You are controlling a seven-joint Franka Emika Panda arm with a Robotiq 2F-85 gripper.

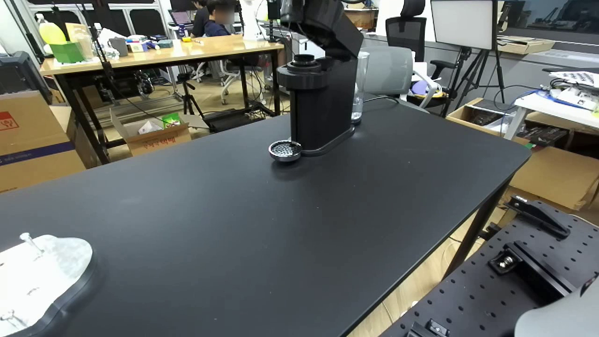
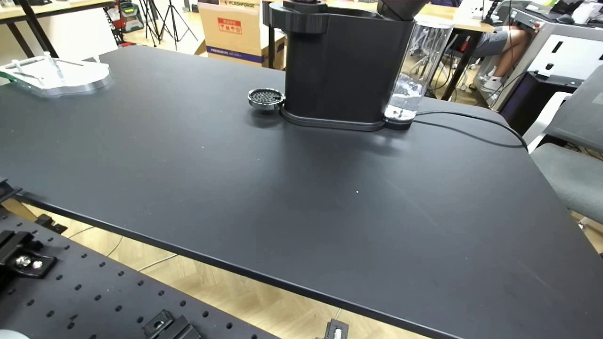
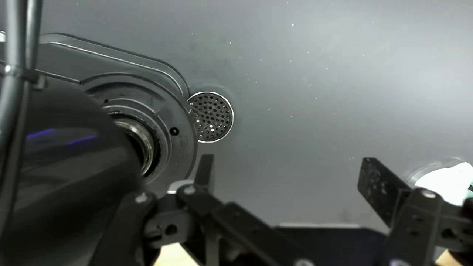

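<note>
On the black table stands a black coffee machine, its top lid raised and tilted back. In the wrist view the round capsule opening lies exposed beside the glossy lid. A perforated drip tray juts out at the machine's foot. My gripper is open with its two fingers wide apart and nothing between them. It hovers high over the table, the left finger close to the machine's head in view. Both exterior views leave the gripper out.
A white-topped cloud-shaped tray rests at the table's left end. Behind the machine is a clear water tank, with a cable running off. The middle of the black table is bare.
</note>
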